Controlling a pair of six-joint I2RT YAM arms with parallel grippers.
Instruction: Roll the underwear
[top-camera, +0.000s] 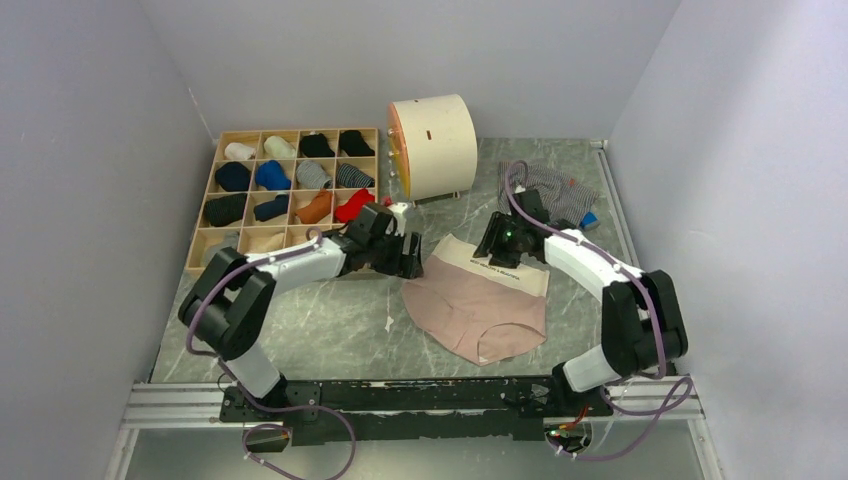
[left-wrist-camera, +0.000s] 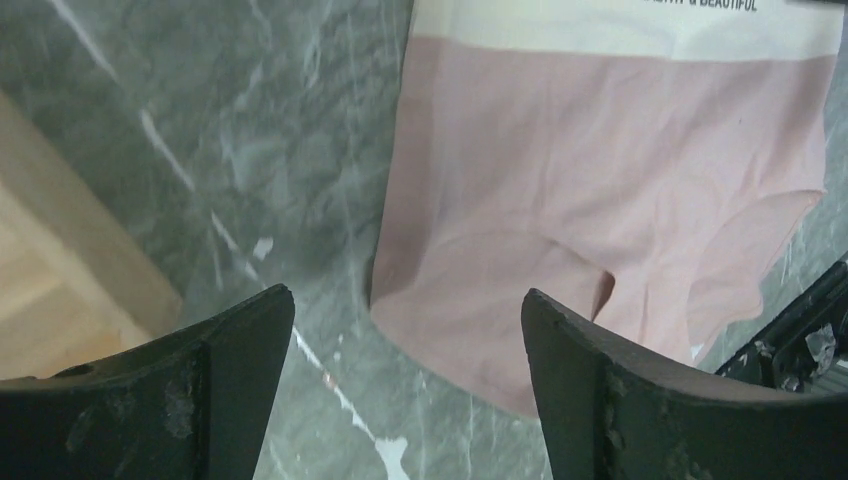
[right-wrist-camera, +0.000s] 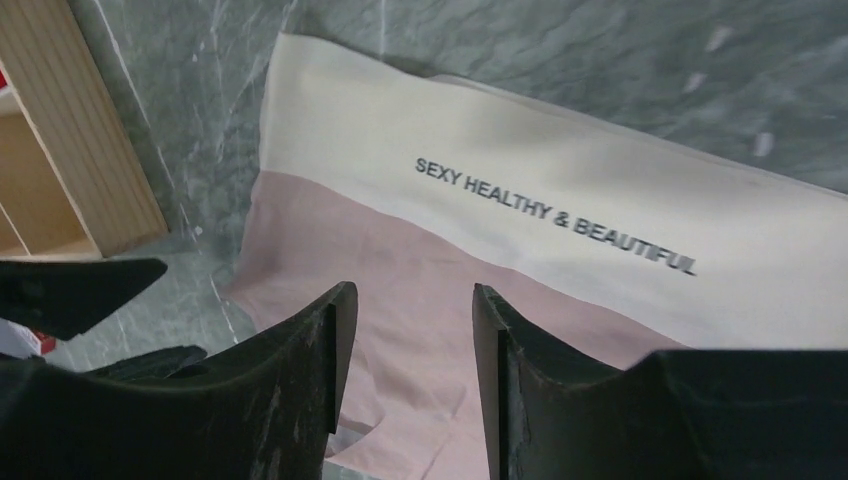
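Note:
Pink underwear (top-camera: 470, 315) with a cream waistband (right-wrist-camera: 600, 170) lies flat on the marble table, lettering facing up. My left gripper (top-camera: 405, 255) hangs above its upper-left part; in the left wrist view its parted fingers frame the pink side edge, with nothing held. My right gripper (top-camera: 495, 250) is over the waistband, its fingers (right-wrist-camera: 320, 370) apart above the cloth with nothing between them.
A wooden divider box (top-camera: 217, 140) of rolled garments stands at the left, close to my left gripper. A cream drum (top-camera: 435, 145) stands at the back, a striped grey cloth (top-camera: 540, 182) at the back right.

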